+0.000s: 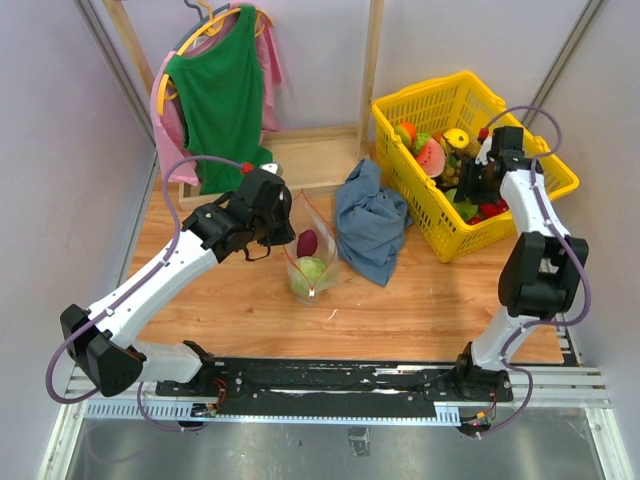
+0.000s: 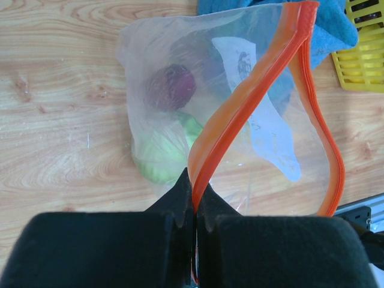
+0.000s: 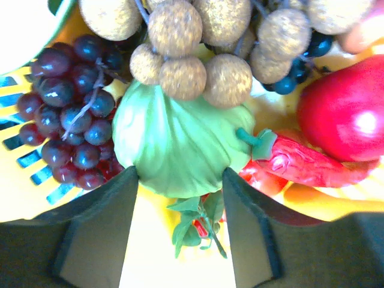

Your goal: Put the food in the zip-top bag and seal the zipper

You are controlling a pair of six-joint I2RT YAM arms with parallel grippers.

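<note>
My left gripper is shut on the orange zipper edge of the clear zip top bag, whose mouth gapes to the right. Inside the bag lie a dark purple round food and a pale green one; the top view shows the bag standing on the table. Over the yellow basket, my right gripper is part open, fingertips pointing down at a green cabbage-like food. That food shows between and beyond the fingertips; whether they touch it I cannot tell.
Around the green food are dark grapes, brown round fruits, a red pepper and a red fruit. A blue cloth lies between bag and basket. The front of the table is clear.
</note>
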